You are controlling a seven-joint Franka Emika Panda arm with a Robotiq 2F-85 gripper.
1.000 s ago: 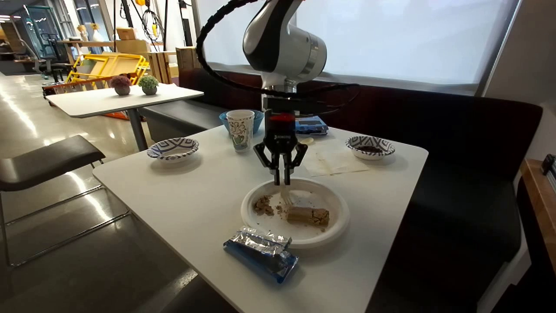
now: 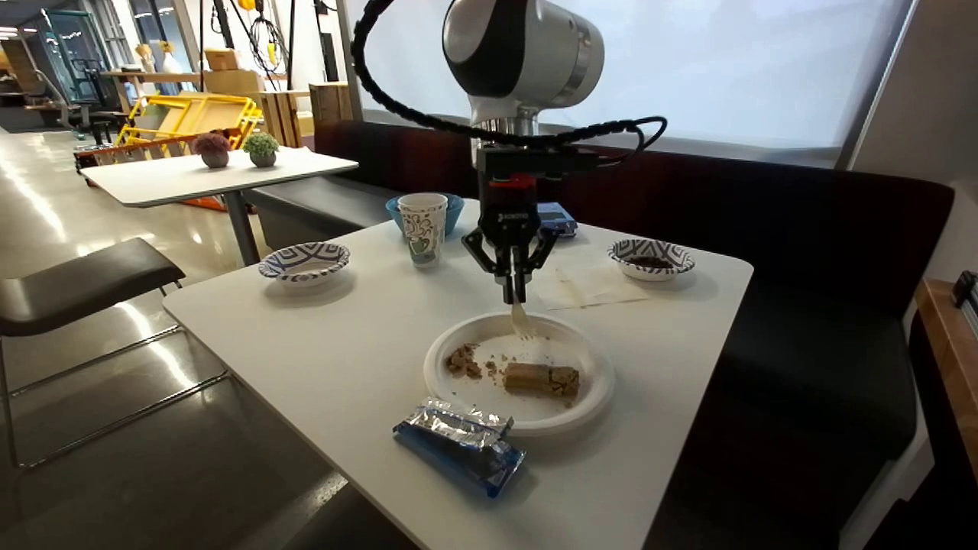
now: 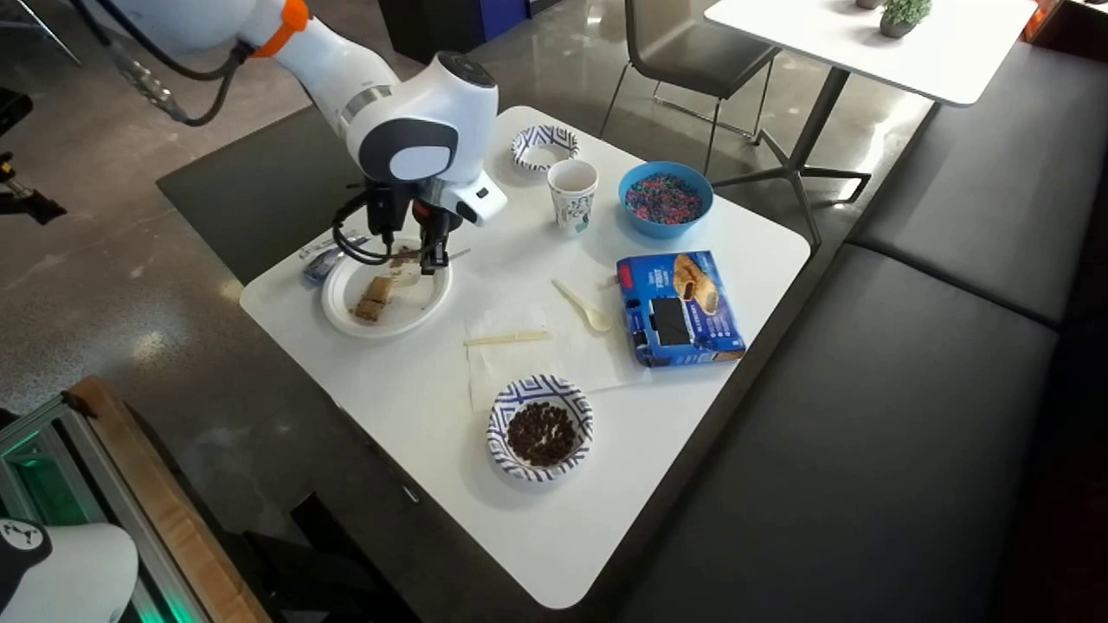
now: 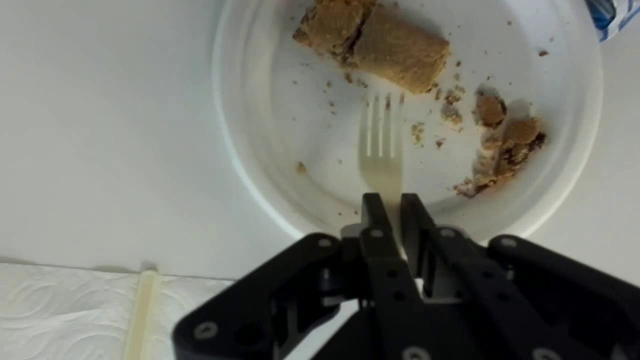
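My gripper is shut on the handle of a pale plastic fork (image 4: 381, 141), whose tines point at the pastry in the wrist view. Below it is the white plate (image 2: 445, 403), holding a brown pastry bar (image 2: 541, 379) with a crack across it. Broken pastry pieces (image 4: 510, 141) and crumbs lie at another side of the plate. In exterior view 1 the gripper (image 2: 514, 298) is over the plate's far rim, the fork (image 2: 522, 321) hanging downward. Whether the tines touch the plate is unclear.
A torn blue wrapper (image 2: 463, 444) lies against the plate's near side. Farther off are a cup (image 3: 573, 194), a blue bowl (image 3: 665, 199), a blue box (image 3: 680, 308), a spoon (image 3: 584, 306), a knife (image 3: 509, 337) on a napkin, and two patterned bowls.
My gripper has risen and shifted slightly right in exterior view 1, carrying the fork away from the pastry's left end. The pastry and plate look the same.
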